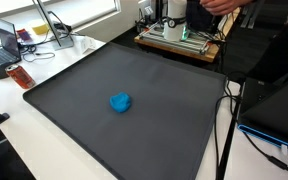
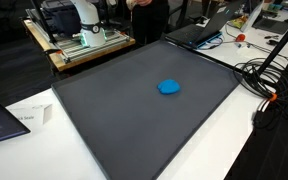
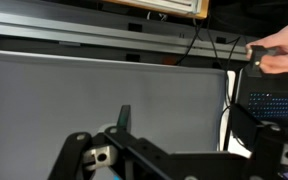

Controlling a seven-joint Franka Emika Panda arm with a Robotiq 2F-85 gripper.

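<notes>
A small, bright blue item [image 1: 120,102], perhaps a crumpled cloth, lies alone on the dark grey mat [image 1: 174,130]. Exterior view 2 has the same blue item [image 2: 168,87] toward the mat's far side. In the wrist view, my gripper stands open above the grey surface, its dark fingers wide apart with nothing between them. Both exterior views show part of the white arm [image 2: 86,22] beyond the mat, but the gripper cannot be made out there.
A person's hand [image 3: 280,50] holds a small dark object near a laptop [image 3: 271,105] and cables. An orange-red can [image 1: 21,77] stands beside the mat. More cables [image 2: 269,85] lie along the table side. Most of the mat is bare.
</notes>
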